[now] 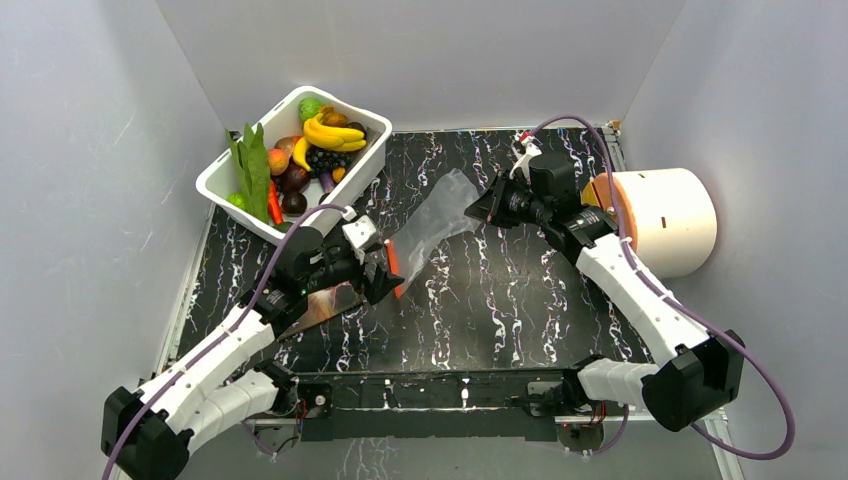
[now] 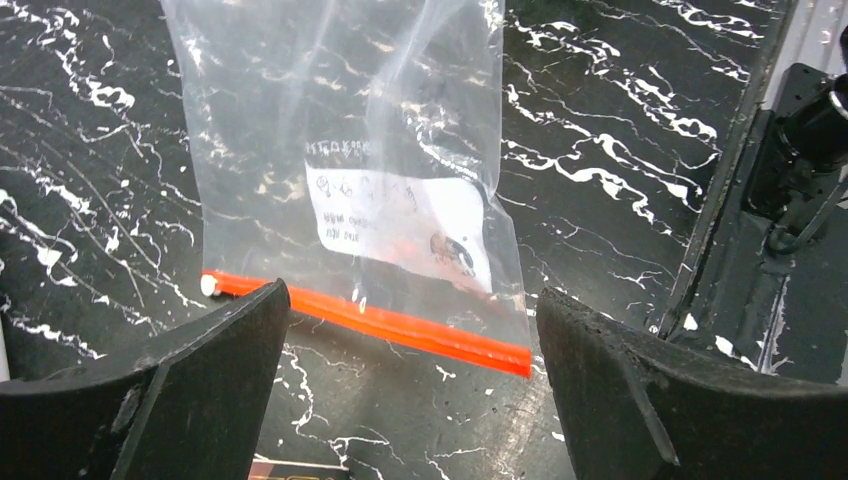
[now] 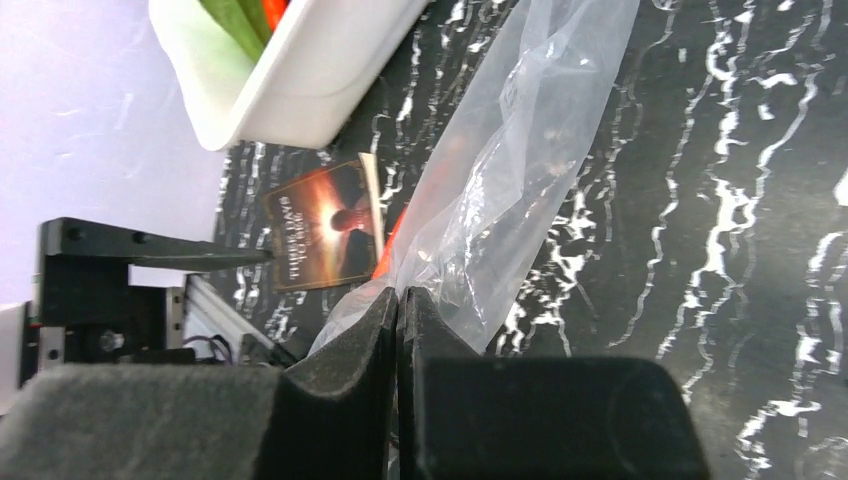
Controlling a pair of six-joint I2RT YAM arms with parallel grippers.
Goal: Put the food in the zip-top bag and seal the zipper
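Observation:
A clear zip top bag (image 1: 437, 220) with an orange zipper strip (image 2: 400, 326) hangs over the table's middle. My right gripper is shut on the plastic at the end away from the zipper. The bag shows no food inside. My left gripper (image 1: 392, 277) stands open close to the zipper; in the left wrist view, the strip runs between its fingers without being clamped. Toy food, including bananas (image 1: 335, 134), a carrot (image 1: 275, 203) and a big green leaf (image 1: 254, 172), fills the white bin (image 1: 210, 187) at the back left.
A dark book (image 3: 325, 224) lies under my left arm, in front of the bin. A cream cylinder (image 1: 675, 222) stands at the right wall. The black marbled table (image 1: 500, 310) is clear at its front middle and right.

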